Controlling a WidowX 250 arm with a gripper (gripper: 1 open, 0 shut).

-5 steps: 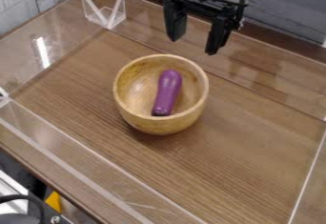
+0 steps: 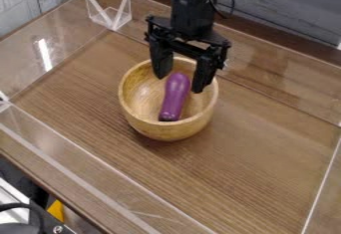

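Note:
My black gripper hangs over the back part of a wooden bowl, its two fingers apart and open. A purple elongated object, like an eggplant, lies lengthwise in the bowl below the fingers. The fingertips are at or just above the top end of the purple object; whether they touch it I cannot tell.
The wooden table is clear to the right and in front. A clear plastic corner piece stands at the back left, another at the left edge. Cables and a yellow piece lie beyond the lower left edge.
My gripper has come forward and down from the back of the table to over the bowl. The bowl and purple object look unmoved.

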